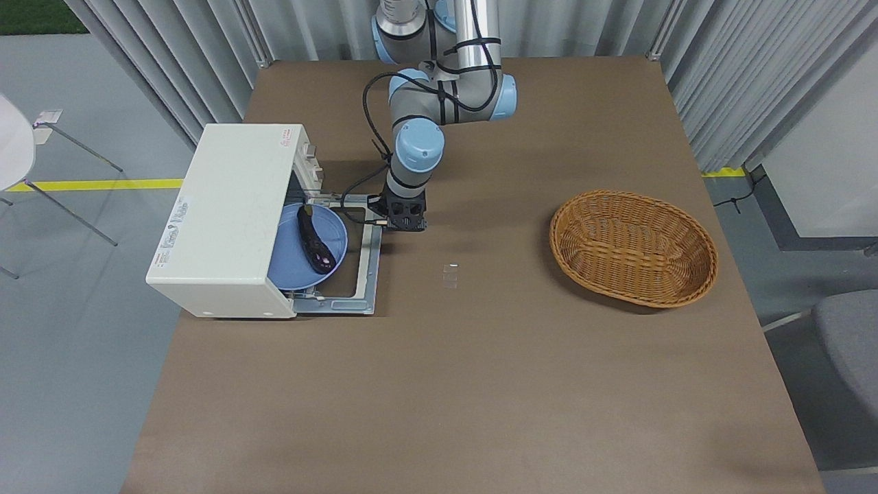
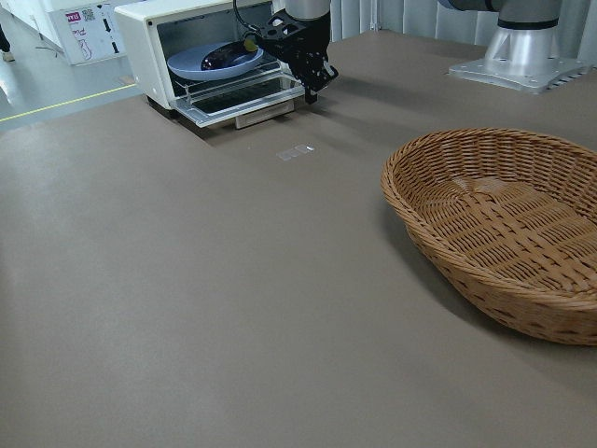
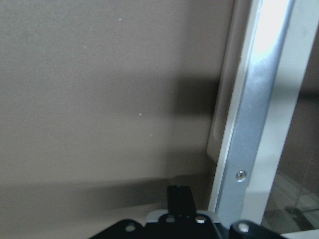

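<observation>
A white oven has its glass door lowered open. A blue plate sits inside it, holding an eggplant. My gripper hangs low at the outer edge of the door, pointing down, beside the metal rim in the wrist view. Its black fingers are together, with nothing seen between them.
A wicker basket stands on the right of the brown table. The middle and front of the table are clear apart from a small clear tag.
</observation>
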